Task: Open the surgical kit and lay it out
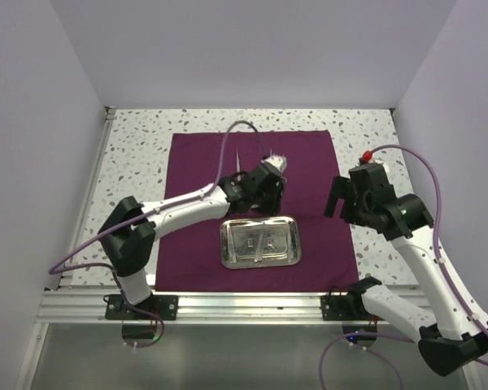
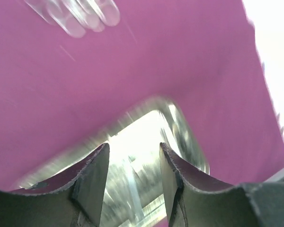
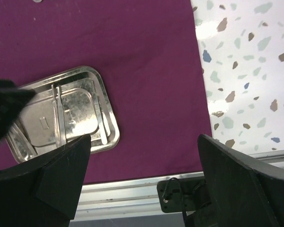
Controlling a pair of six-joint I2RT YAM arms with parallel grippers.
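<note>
A purple cloth lies spread out with a steel tray on it. The tray holds slim instruments, some lying side by side. My left gripper hangs just above the tray's back edge, part open with nothing visible between its fingers; the left wrist view is blurred. Behind it, shiny scissor-like instruments lie on the cloth, mostly hidden by the left arm in the top view; a slim instrument lies beside them. My right gripper is open and empty over the cloth's right edge.
The speckled table top shows round the cloth. The cloth right of the tray is bare. A metal rail runs along the front, with the arms' mounts at either end.
</note>
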